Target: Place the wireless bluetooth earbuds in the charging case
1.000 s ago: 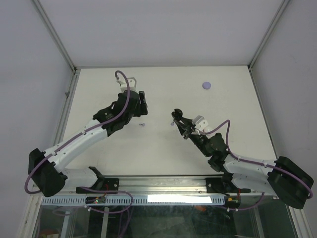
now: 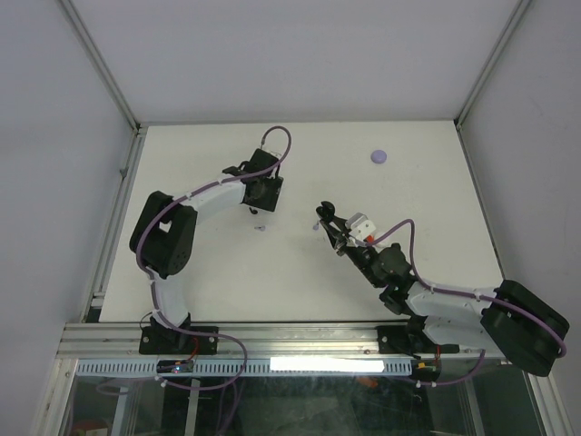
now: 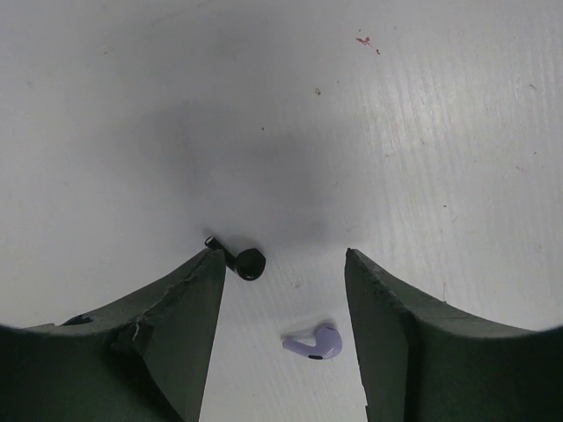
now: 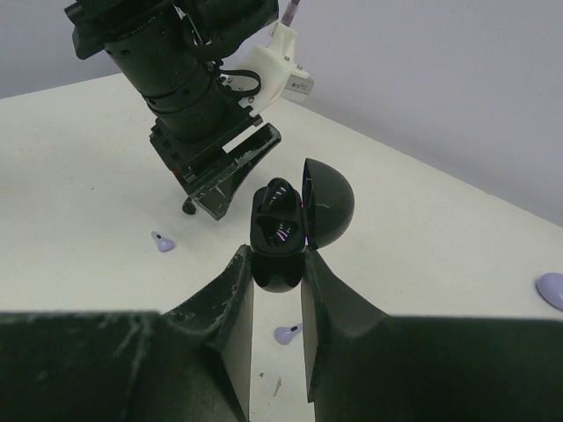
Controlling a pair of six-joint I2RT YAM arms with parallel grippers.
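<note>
A black open-lidded charging case is pinched in my right gripper, lifted above the table, its slots facing the camera. In the top view the case shows near the middle. My left gripper stands open over the table with nothing between its fingers. A black earbud lies on the table just beyond the left fingertips, nearer the left finger. Closer in lies a purple earbud, below the gap between those fingers. A second purple earbud lies on the table under the held case.
A purple closed case sits toward the back right. The white table around it is clear. Cables loop over both arms. In the right wrist view, the left arm stands at the upper left.
My left arm has swung, its gripper shifting a little right and turning, and the black earbud now shows beside it. The right arm with the case has hardly moved.
</note>
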